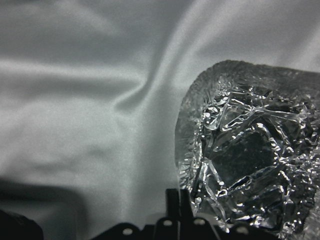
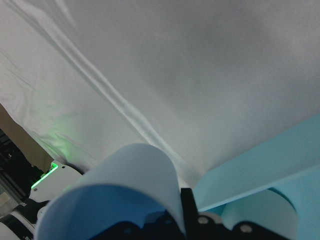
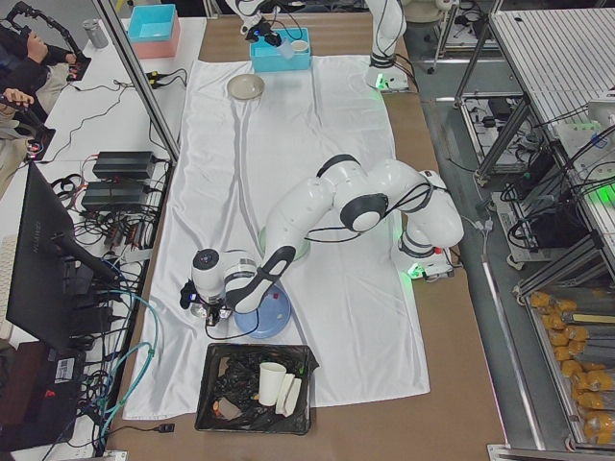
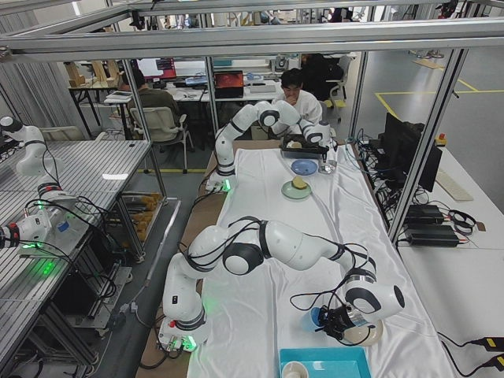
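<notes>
My left gripper is shut at the edge of a crinkled, shiny clear container [image 1: 250,155]; whether the rim is between its fingers is unclear. In the camera left view it is low beside a blue plate [image 3: 274,312]. My right gripper is shut on a light blue cup [image 2: 115,185], held by its wall above the edge of a blue bin [image 4: 323,354], which has another cup [image 2: 257,215] inside.
A black lined bin [image 3: 235,351] with white items stands at the near end in the camera left view. A green plate [image 4: 296,194] with a yellow item and a beige bowl [image 3: 245,85] also lie on the cloth, which is clear along much of its length.
</notes>
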